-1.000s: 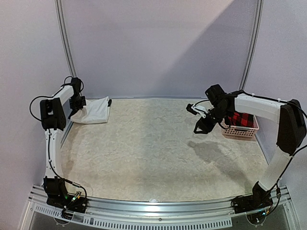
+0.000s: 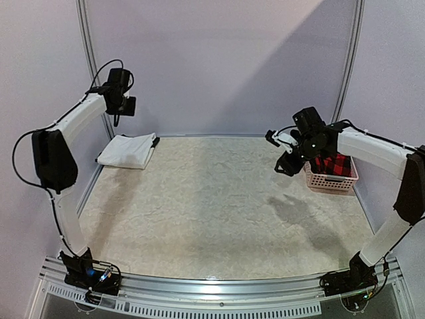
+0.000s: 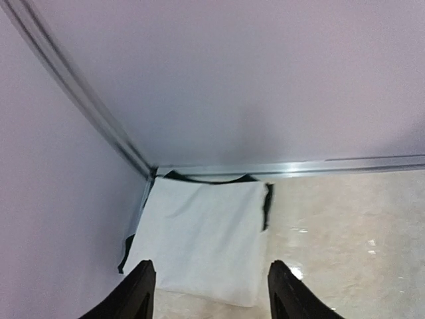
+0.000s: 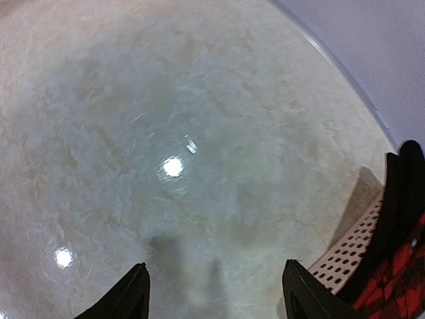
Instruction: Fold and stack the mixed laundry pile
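Note:
A folded white cloth (image 2: 126,152) lies flat in the far left corner of the table, with black fabric showing along its edges; the left wrist view shows the same white cloth (image 3: 199,239) from above. My left gripper hangs over it, open, fingers wide apart and empty. On the right, a pink basket (image 2: 332,182) holds red-and-black plaid fabric (image 2: 336,165) and something black (image 4: 392,199). Just left of the basket, above the table, is my right gripper, open with bare tabletop visible between its fingers.
The whole middle of the table (image 2: 212,206) is bare. Walls close off the back and both sides, and a metal rail (image 2: 219,287) runs along the front edge.
My left arm has risen off the cloth and swung slightly right; the cloth has settled a little flatter. The right gripper has moved slightly right, nearer the basket.

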